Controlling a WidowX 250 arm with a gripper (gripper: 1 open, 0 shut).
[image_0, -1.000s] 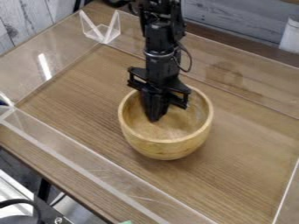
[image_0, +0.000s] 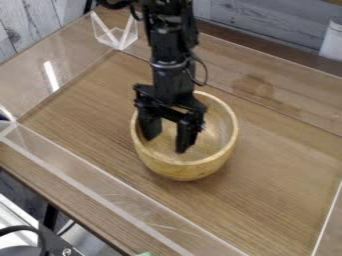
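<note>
A round yellow wooden bowl (image_0: 198, 163) rests on the wooden table in the middle of the view. My black gripper (image_0: 170, 128) is over the bowl, open, its fingers reaching down inside the rim at the left and right. I see nothing held between them.
The table (image_0: 274, 170) is clear to the right and left of the bowl. Clear plastic panels edge it at the left and front. A white object (image_0: 334, 38) stands at the back right, and a white angular piece (image_0: 114, 30) at the back left.
The gripper has moved slightly left and its fingers have spread apart. The bowl has shifted a little up and to the left.
</note>
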